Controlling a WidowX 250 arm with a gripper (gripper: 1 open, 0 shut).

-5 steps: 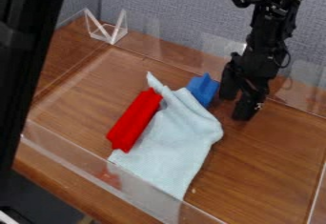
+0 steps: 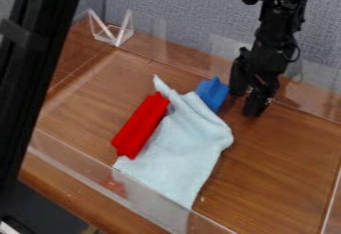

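Note:
My black gripper is lowered to the wooden table at the back right, just right of a blue object; its fingers are dark and hard to make out. A pale crumpled cloth lies in the middle front of the table, with a red block along its left side. The blue object sits at the cloth's upper end.
A white wire-like holder stands at the back left. Clear low walls edge the table. The left and right parts of the tabletop are bare. A dark vertical structure fills the far left.

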